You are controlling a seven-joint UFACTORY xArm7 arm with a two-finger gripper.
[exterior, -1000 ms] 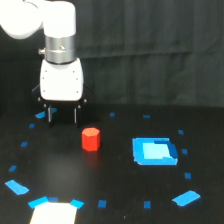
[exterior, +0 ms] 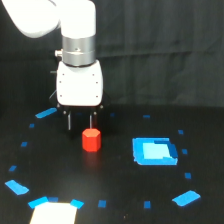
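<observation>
A small red block [exterior: 91, 140] sits on the dark table, left of the middle. Just above it in the view is my gripper [exterior: 81, 121], pointing down from the white arm [exterior: 80, 84]. Its two dark fingers stand apart, with nothing visible between them. The right finger appears nearly over the block, while the left one is off to its left. Whether the gripper is behind the block or directly above it, I cannot tell.
A blue square tray [exterior: 138, 150] with a pale inside lies to the right of the block. Blue tape pieces [exterior: 186, 198] mark the table. At the front left edge is a pale square object [exterior: 54, 214]. Between block and tray the table is clear.
My gripper has moved to the right and come slightly lower in the view, closer to the red block. The block and the tray have stayed where they were.
</observation>
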